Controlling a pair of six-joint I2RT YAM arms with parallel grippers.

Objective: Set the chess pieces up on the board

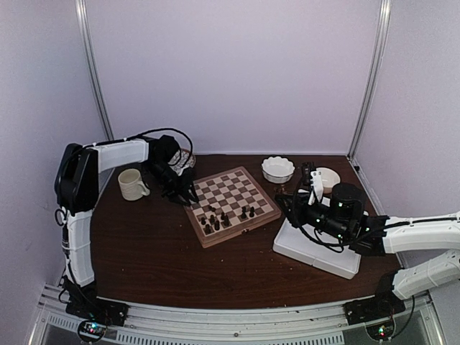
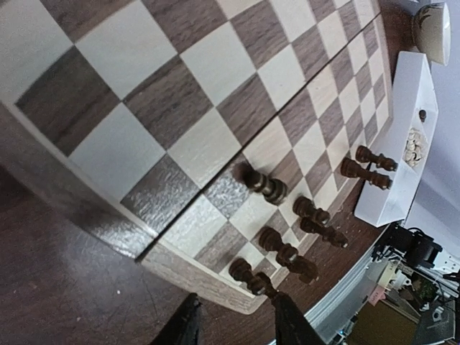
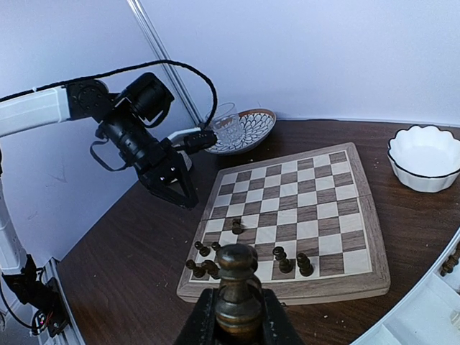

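Note:
The chessboard (image 1: 231,194) holds several dark pieces along its near edge, with a lone dark piece (image 2: 262,183) a little further in. My left gripper (image 1: 188,198) hovers over the board's left edge; in the left wrist view its fingertips (image 2: 188,316) stand apart, part open, with no piece clearly between them. My right gripper, at the board's right, is shut on a dark wooden chess piece (image 3: 236,287), held upright. A white tray (image 1: 316,262) of pieces lies under the right arm.
A white fluted bowl (image 1: 277,169) stands behind the board on the right, a cream mug (image 1: 133,185) at the left, a patterned bowl (image 3: 241,129) with a glass at the back left. The front of the table is clear.

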